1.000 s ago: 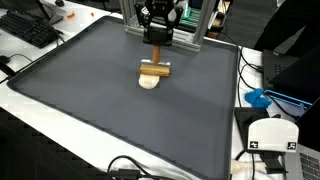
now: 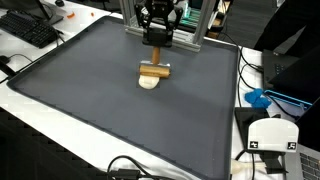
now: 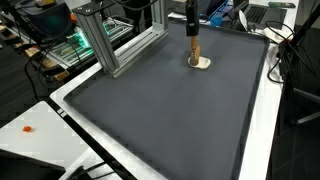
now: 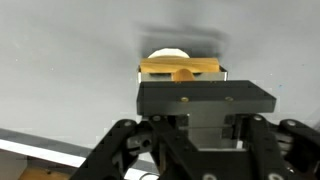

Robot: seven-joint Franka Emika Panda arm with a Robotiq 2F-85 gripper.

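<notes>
My gripper [image 2: 157, 40] points down over the grey mat and is shut on the upright handle of a wooden mallet-like tool. The tool's crosswise head [image 2: 154, 70] is at the bottom, just over or touching a pale round disc [image 2: 148, 83]; which of the two I cannot tell. In exterior view 2 the wooden tool [image 3: 195, 48] stands above the same disc [image 3: 203, 63]. The wrist view shows the wooden head [image 4: 185, 65] beyond the black fingers, and a sliver of the disc [image 4: 169, 52] past it. Most of the handle is hidden there.
The grey mat is clear around the disc, mainly towards the front. A silver-grey metal frame [image 3: 130, 50] stands at the table's edge. A keyboard [image 2: 28, 28], a blue object [image 2: 258, 98] and a white device [image 2: 272, 135] lie off the mat.
</notes>
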